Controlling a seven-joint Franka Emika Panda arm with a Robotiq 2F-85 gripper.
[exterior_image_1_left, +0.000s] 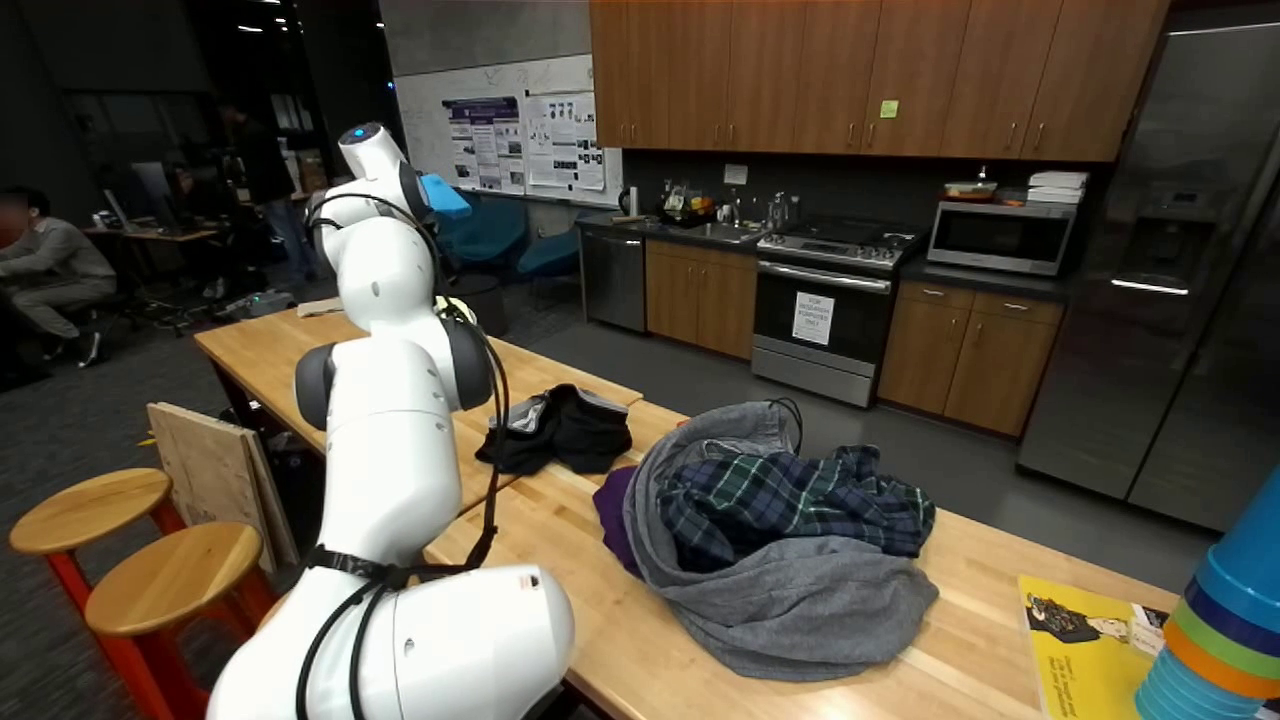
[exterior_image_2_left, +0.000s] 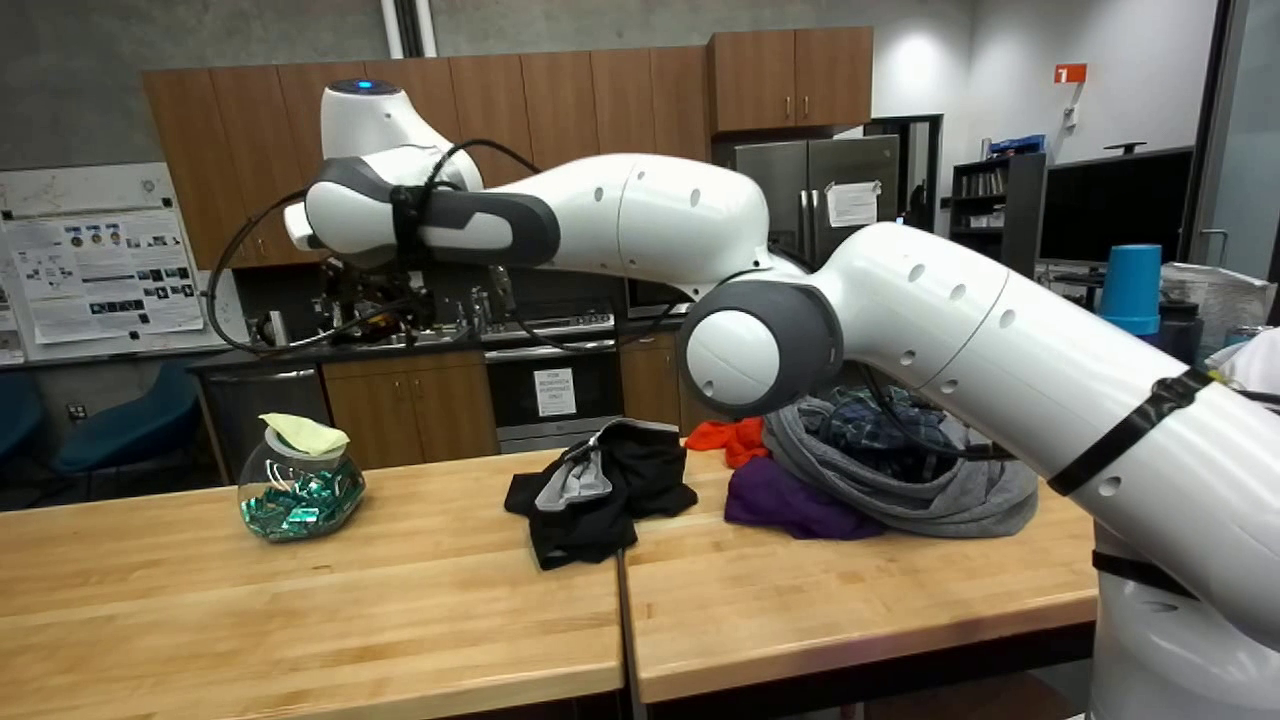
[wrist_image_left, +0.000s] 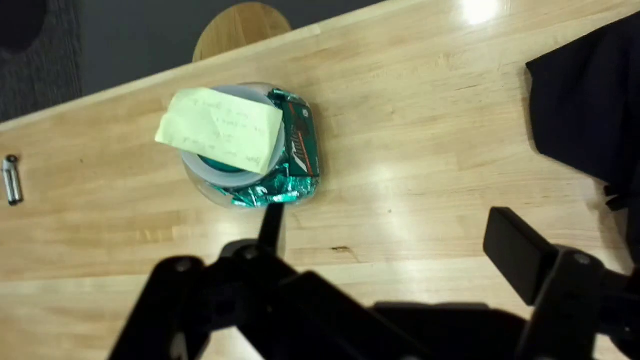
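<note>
In the wrist view my gripper stands open above the table, its dark fingers (wrist_image_left: 519, 255) wide apart with only bare wood showing between them. A clear jar (wrist_image_left: 207, 189) of green-wrapped mints (wrist_image_left: 304, 141) lies up and left of the gap, near the left finger's tip. Across the jar's mouth rests a yellow handwritten note (wrist_image_left: 219, 129). From exterior view 2 the jar (exterior_image_2_left: 300, 486) stands upright on the left table, with the arm's end well above it and slightly right. A crumpled black garment (exterior_image_2_left: 606, 486) with grey parts lies to the right.
A grey fabric bundle (exterior_image_1_left: 780, 606) holding plaid cloth (exterior_image_1_left: 792, 504) sits farther along the table, beside purple cloth (exterior_image_2_left: 792, 502) and red cloth (exterior_image_2_left: 732, 440). A small metal cylinder (wrist_image_left: 12, 180) lies left of the jar. Bare wood separates jar and black garment.
</note>
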